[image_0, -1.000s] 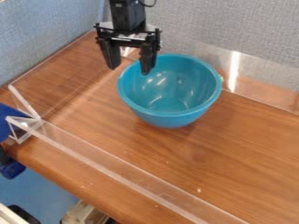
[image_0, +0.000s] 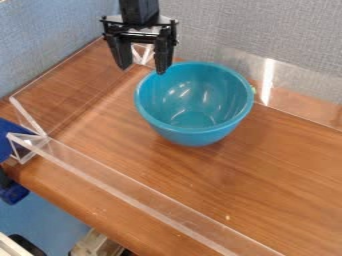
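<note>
My black gripper (image_0: 142, 62) hangs at the top of the camera view, just above and left of a large blue bowl (image_0: 194, 110). Its two fingers point down and stand apart, open, and I see nothing between them. The bowl sits upright on the wooden surface (image_0: 254, 190), and its inside looks empty.
Clear plastic strips (image_0: 160, 200) edge the wood along the front and back, with clear triangular brackets (image_0: 27, 145) at the left. Textured grey walls stand behind. Blue objects (image_0: 14, 185) lie off the left edge. The right part of the surface is clear.
My gripper has shifted slightly left and up, a little away from the bowl. The bowl has not moved.
</note>
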